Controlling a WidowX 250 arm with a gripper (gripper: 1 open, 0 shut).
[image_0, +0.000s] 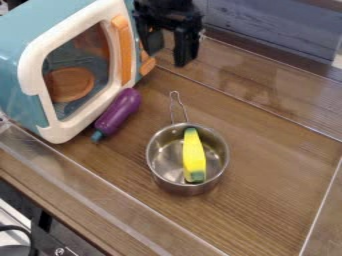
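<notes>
My black gripper (170, 42) is raised at the top centre, its two fingers apart with nothing visible between them. Below it, a steel pot (167, 166) with a wire handle stands on the wooden counter, holding a yellow zucchini-like toy (193, 152) with green ends. A purple eggplant toy (118, 111) lies just left of the pot, beside the toy microwave (30, 62). The microwave is pale blue and white with an orange part, and an orange disc (70, 83) shows inside.
The wooden counter (267, 160) is clear on the right. A dark plank wall (275, 30) runs along the back. A dark cable shows at the lower left, beyond the counter's front edge.
</notes>
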